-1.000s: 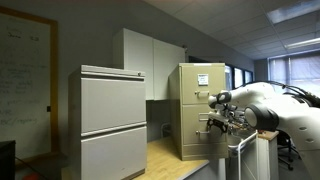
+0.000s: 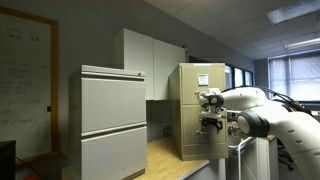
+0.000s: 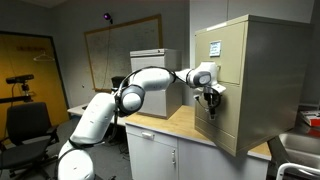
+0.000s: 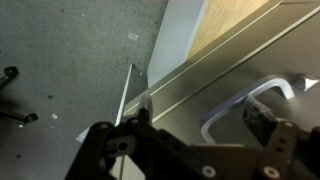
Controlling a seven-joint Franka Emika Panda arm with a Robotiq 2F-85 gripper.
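A tan filing cabinet [image 2: 188, 105] stands on the wooden counter, with a white label [image 2: 203, 79] on its upper drawer. My gripper [image 3: 211, 100] is in front of the cabinet's drawer fronts, near the middle of their height. In the wrist view, a silver drawer handle [image 4: 220, 113] runs slantwise close to the right finger, while the left finger lies over the cabinet's edge and the floor. The gripper's fingers stand well apart, so it is open. Whether the right finger touches the handle I cannot tell.
A grey two-drawer cabinet [image 2: 112, 105] stands to the left on the same wooden counter [image 2: 165, 163]. White wall cupboards [image 2: 150, 62] hang behind. Grey floor [image 4: 70, 60] lies beyond the counter's edge. An office chair [image 3: 28, 125] stands farther left.
Seen in exterior view 1, the arm and gripper have shifted left across the tan cabinet's front and slightly lower. The cabinets have not visibly moved.
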